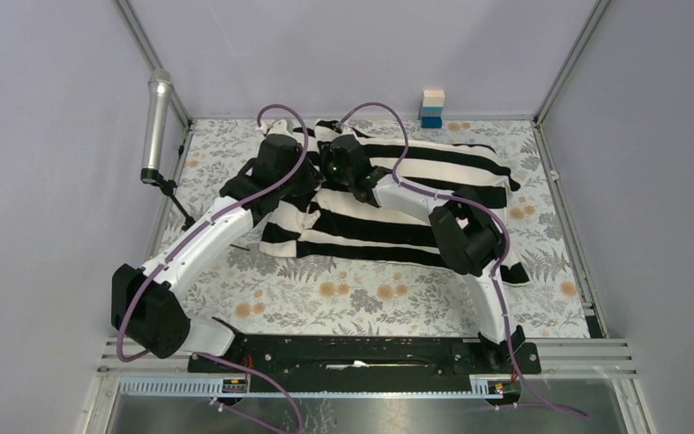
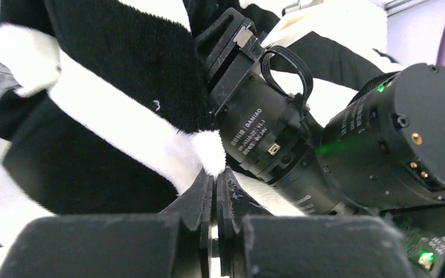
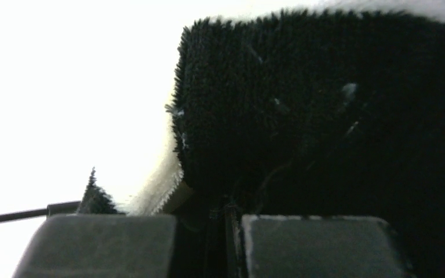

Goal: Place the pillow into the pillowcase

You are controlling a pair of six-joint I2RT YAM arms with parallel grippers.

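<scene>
A black-and-white striped, fluffy cloth (image 1: 370, 231) covers the middle and right of the table; pillow and pillowcase cannot be told apart. At its bunched left end, my left gripper (image 1: 312, 176) is shut, with white fabric (image 2: 207, 150) at its fingertips; whether it is pinched cannot be seen. Just right of it, my right gripper (image 1: 325, 163) is down against the cloth; in the right wrist view its fingers are shut against dark pile (image 3: 307, 98), whatever is between them hidden.
Blue-and-white blocks (image 1: 432, 108) stand at the back beside the wall. The floral table (image 1: 370, 307) is bare along the front and left. The two arms' wrists are very close together.
</scene>
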